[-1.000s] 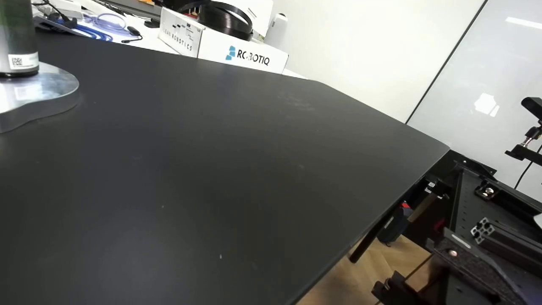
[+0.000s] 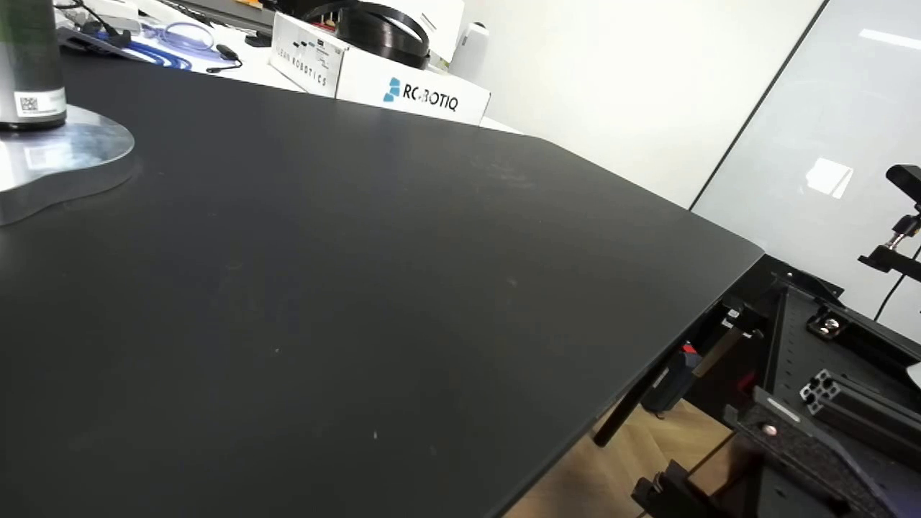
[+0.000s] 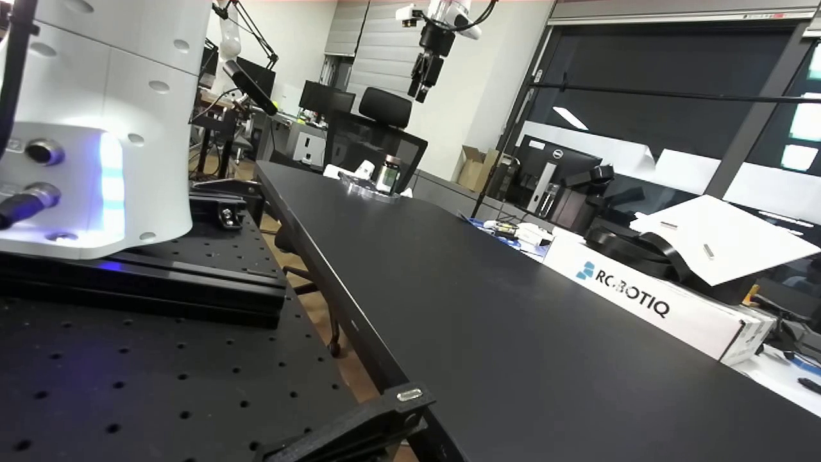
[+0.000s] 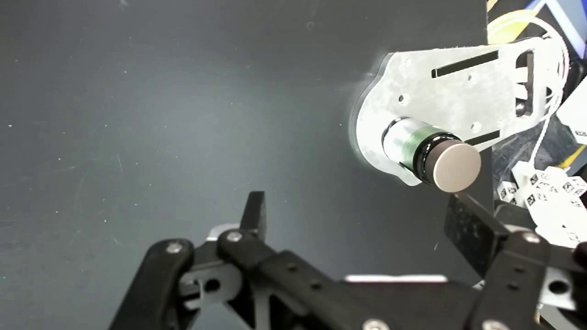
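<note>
A green and white bottle point(image 4: 412, 142) with a brown cap point(image 4: 456, 167) stands upright on a silver metal plate point(image 4: 434, 93) at the table's edge in the wrist view. My gripper is open above the table, its fingers wide apart and nothing between them; the bottle is up and to the right, ahead of the right finger. In exterior view 2 the gripper point(image 3: 419, 92) hangs well above the far end of the table, higher than the bottle point(image 3: 389, 174). Exterior view 1 shows only the bottle's lower part point(image 2: 33, 73), cut off at the left edge.
Most of the dark table point(image 2: 388, 285) is bare. A white Robotiq box point(image 3: 639, 289) stands beyond its long edge. White marker-covered blocks point(image 4: 556, 200) and a white cable point(image 4: 542, 134) lie past the plate. An office chair point(image 3: 385, 108) is behind the far end.
In exterior view 1 the bottle and plate have stayed in place.
</note>
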